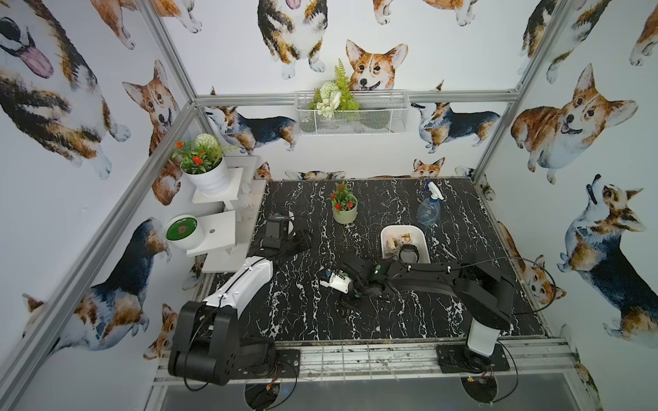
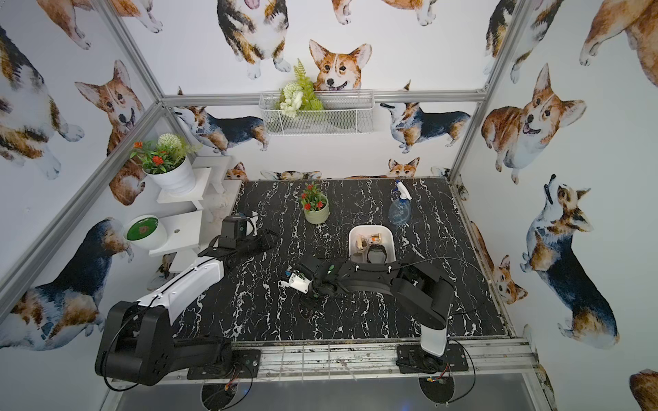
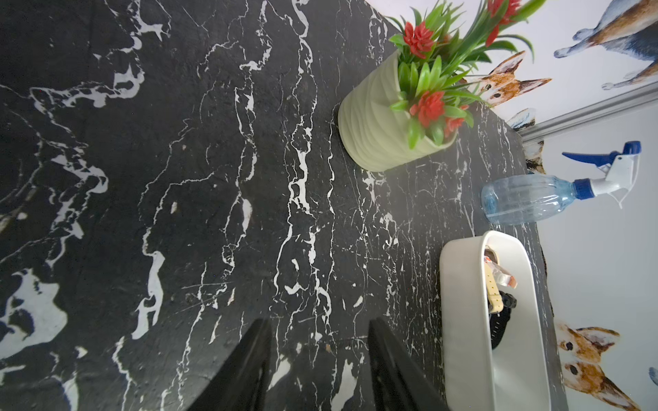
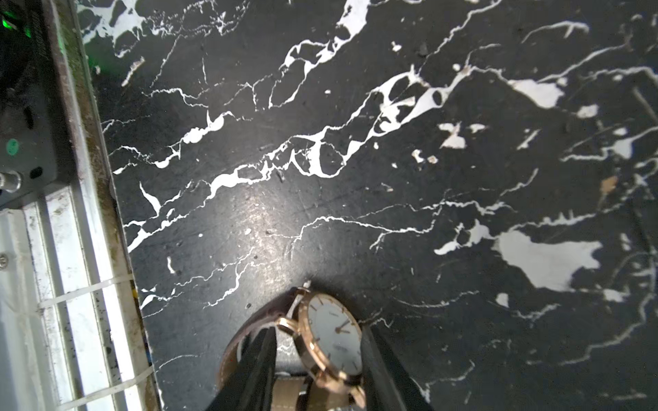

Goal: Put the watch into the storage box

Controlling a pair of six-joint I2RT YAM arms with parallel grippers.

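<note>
A watch (image 4: 337,335) with a pale round dial, rose-gold case and brown strap lies on its side on the marbled table in the right wrist view. My right gripper is open above it, with the dial showing between the fingertips; whether they touch it I cannot tell. From both top views the right arm hides most of this watch. The white storage box (image 1: 384,239), partly behind the right arm, holds several items, a black watch (image 1: 409,253) among them. At the left, my left gripper stands open and empty over bare table.
A potted red-flowered plant (image 1: 344,211) stands behind the working area, and a blue spray bottle (image 1: 429,211) is at the back right. White shelves (image 1: 218,231) with pots border the left. Table between the left gripper and box is clear.
</note>
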